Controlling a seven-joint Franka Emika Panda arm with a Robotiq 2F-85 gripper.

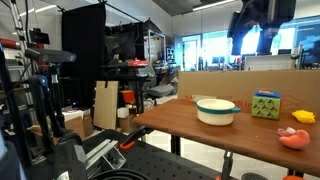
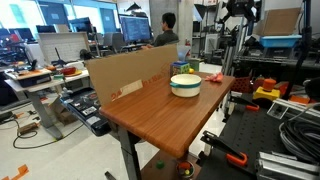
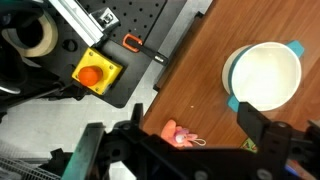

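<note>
A round white bowl [image 1: 216,112] with teal side handles stands upright on the wooden table; its bare interior shows in the wrist view, where the bowl [image 3: 265,77] lies at the right. High above the table, clear of every object, hangs my gripper [image 1: 266,45]. Its two dark fingers are spread wide at the bottom of the wrist view, with nothing held between them. A pink toy [image 3: 172,133] lies far below, near the table edge. To the right of the bowl stands a blue and green block [image 1: 266,105].
To the right of the block lies a small yellow object [image 1: 303,116]. Beside the table, a black perforated surface [image 3: 130,22] carries a yellow box with an orange button [image 3: 91,75]. Bare wood [image 2: 155,112] spans the table's near part in exterior view 2.
</note>
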